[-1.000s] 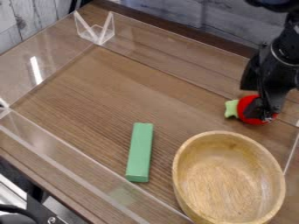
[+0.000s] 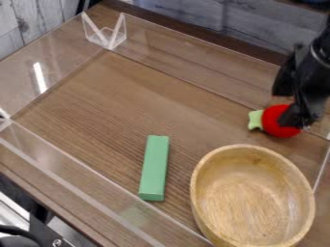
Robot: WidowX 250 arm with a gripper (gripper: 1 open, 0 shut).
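My gripper (image 2: 291, 92) is at the right, dark, hanging above a red round object (image 2: 283, 122) with a pale green top, which lies on the wooden table. Whether the fingers are open or shut is hard to tell.
A large tan bowl (image 2: 253, 159) stands at the lower right. A green bar (image 2: 154, 169) lies left of it. A small clear plastic item (image 2: 103, 31) is at the back left. The table's left is largely clear.
The gripper has moved slightly to the right over the red object, which now shows more fully.
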